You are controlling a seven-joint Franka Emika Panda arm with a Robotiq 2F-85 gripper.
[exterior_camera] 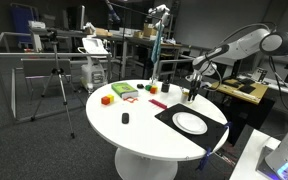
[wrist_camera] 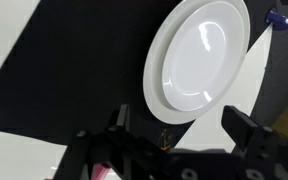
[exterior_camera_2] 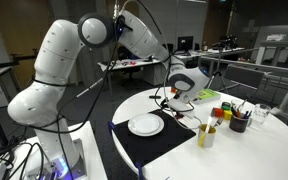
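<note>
Above the table hangs my gripper, its fingers open and nothing between them in the wrist view. In that view a white plate (wrist_camera: 206,55) lies on a black mat (wrist_camera: 54,75), beyond the gripper. From the first exterior view, the plate (exterior_camera: 190,123) sits near the right side of the round table, and the gripper (exterior_camera: 192,96) is over the far edge of the mat (exterior_camera: 167,115). In the second exterior view the gripper (exterior_camera_2: 181,106) is behind the plate (exterior_camera_2: 145,124); how high it stands above the table I cannot tell.
A yellow cup (exterior_camera_2: 207,136) with utensils and a dark pot (exterior_camera_2: 238,122) stand near the gripper. Farther left are a green box (exterior_camera: 124,89), orange blocks (exterior_camera: 107,100), a red object (exterior_camera: 158,103) and a dark object (exterior_camera: 125,118). The table's front left is mostly clear.
</note>
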